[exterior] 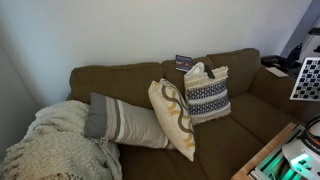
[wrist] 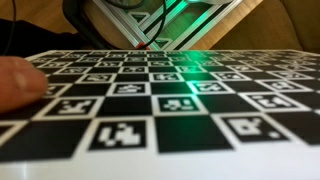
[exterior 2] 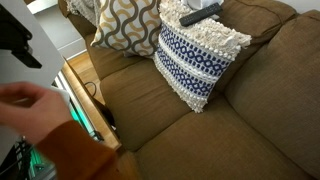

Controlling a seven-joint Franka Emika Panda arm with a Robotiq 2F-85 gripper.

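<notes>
A black-and-white calibration board (wrist: 180,105) with square markers fills most of the wrist view, tilted away from the camera. A person's finger (wrist: 22,82) overlaps its left edge. The same board (exterior: 307,80) shows at the right edge of exterior view 1, below a dark part of the arm. In exterior view 2, a hand (exterior 2: 35,110) reaches in from a rust-coloured sleeve near a black piece that may be my gripper (exterior 2: 18,42). Its fingers do not show clearly enough to tell how they stand.
A brown couch (exterior: 225,145) holds a striped pillow (exterior: 135,122), a curvy-patterned pillow (exterior 2: 128,22) and a blue-and-white pillow (exterior 2: 192,65). A dark remote (exterior 2: 201,14) lies above the last. A white knit blanket (exterior: 60,140) covers the couch's left end.
</notes>
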